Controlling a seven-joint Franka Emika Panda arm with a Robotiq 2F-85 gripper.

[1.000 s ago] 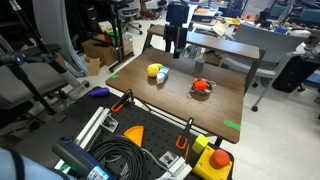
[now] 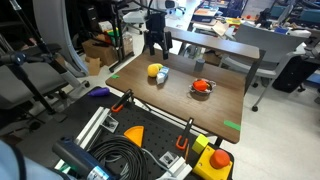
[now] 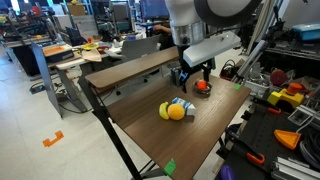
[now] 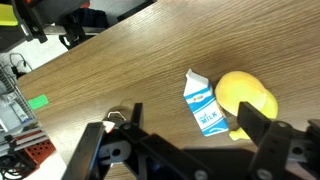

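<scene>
My gripper [image 2: 158, 50] hangs open above the far left part of the brown table, with nothing between its fingers. Below it are a round yellow object [image 3: 177, 112] and a blue-and-white packet [image 3: 183, 103], close beside each other. From the wrist view, the packet [image 4: 205, 107] lies between the open fingers, further down on the tabletop, and the yellow object [image 4: 243, 92] is to its right. A smaller yellow piece [image 4: 240, 134] shows partly behind the right finger. To the right in exterior view 1, a silver bowl [image 2: 201, 92] holds something red [image 2: 200, 85].
A purple object [image 2: 98, 91] lies off the table's left corner. Tools, a black cable coil [image 2: 118, 158] and a yellow box [image 2: 213, 163] occupy the near side. A raised brown shelf [image 2: 215, 42] runs along the back. The table's right half is mostly bare.
In exterior view 1 the gripper has travelled left, from above the table's back middle to over the yellow object and packet. The things on the table have stayed put.
</scene>
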